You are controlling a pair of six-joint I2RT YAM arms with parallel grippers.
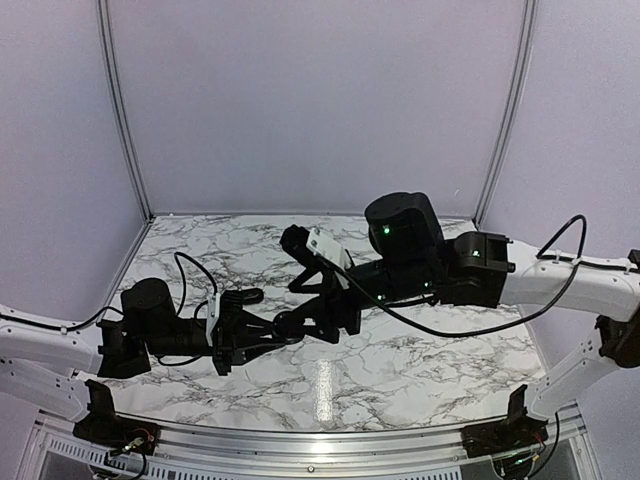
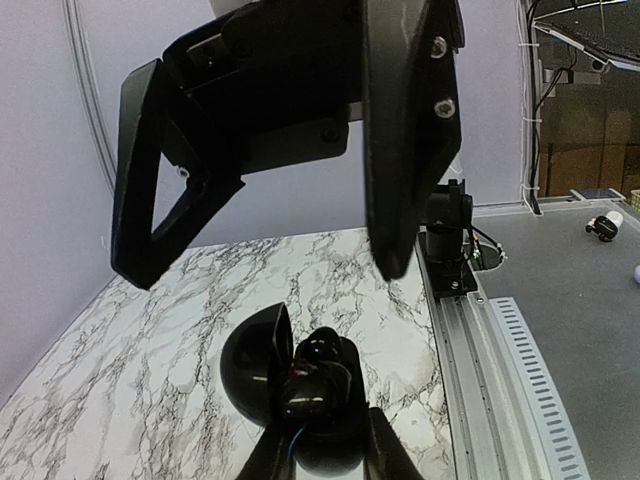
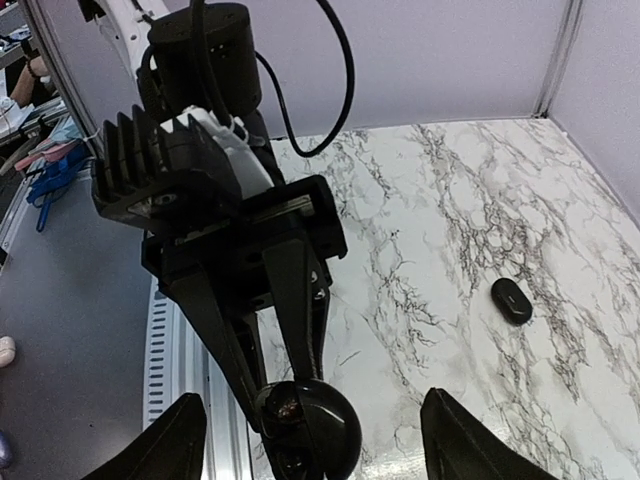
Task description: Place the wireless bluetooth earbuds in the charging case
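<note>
My left gripper (image 1: 282,334) is shut on the glossy black charging case (image 2: 250,365), whose lid stands open, in the middle of the top view. In the left wrist view dark rounded earbud shapes (image 2: 322,346) show inside the case; whether they are fully seated I cannot tell. My right gripper is open above and beside the case, its two fingers apart with nothing seen between them in the left wrist view. In the right wrist view the case (image 3: 332,428) sits below and between its fingertips, at the end of the left gripper.
A small black oval object (image 3: 512,300) lies on the marble table (image 3: 460,230). The table around the arms is otherwise largely clear. A metal rail (image 2: 450,370) runs along the table edge.
</note>
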